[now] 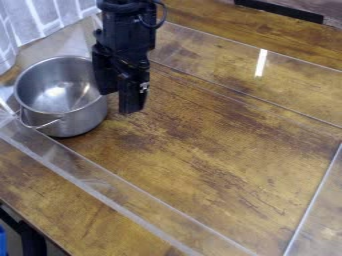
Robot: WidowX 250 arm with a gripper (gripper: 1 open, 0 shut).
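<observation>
A steel pot (60, 85) with a wire handle stands at the left of the wooden table. My black gripper (118, 80) hangs just to the right of the pot, near its rim. The fingers point downward, and whether they are open or shut is unclear, as is anything between them.
The wooden table (227, 150) is clear across the middle and right. Clear strips run along its left and right sides. A pale crumpled cloth or sheet (27, 25) is at the top left.
</observation>
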